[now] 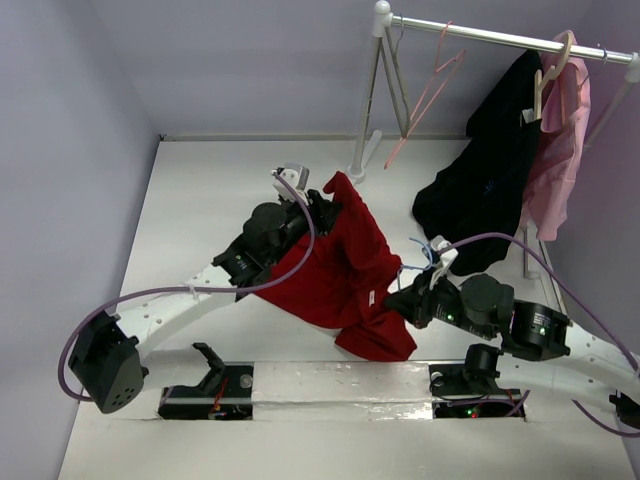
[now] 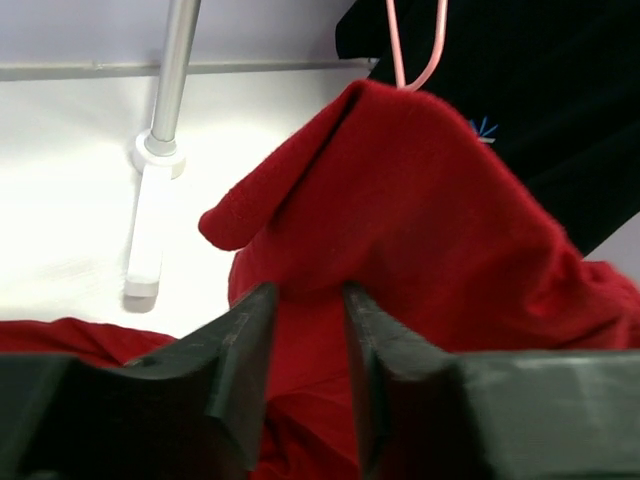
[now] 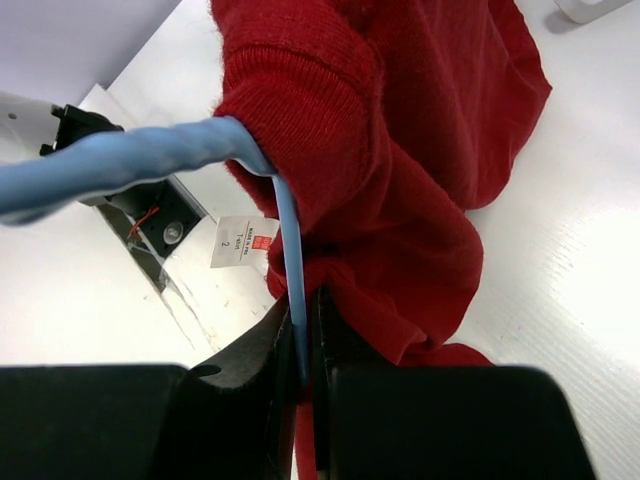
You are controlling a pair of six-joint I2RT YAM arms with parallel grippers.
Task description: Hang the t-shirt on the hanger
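The red t-shirt [image 1: 350, 255] is bunched up between my two arms, one end raised toward the rack. In the left wrist view, its red cloth [image 2: 400, 190] fills the space ahead of my left gripper; the fingers stand apart, and cloth shows in the gap, though how deep it sits is unclear. My right gripper is shut on the blue hanger [image 3: 290, 235], whose arm runs into the shirt at the collar, near the white label [image 3: 241, 241]. Whether cloth is pinched there too cannot be told. Most of the hanger is hidden by the shirt.
A white rack rail [image 1: 500, 38] spans the back right. From it hang an empty pink hanger [image 1: 425, 98], a black garment [image 1: 490, 170] and a pink garment [image 1: 565, 140]. The table's left part [image 1: 200, 190] is clear.
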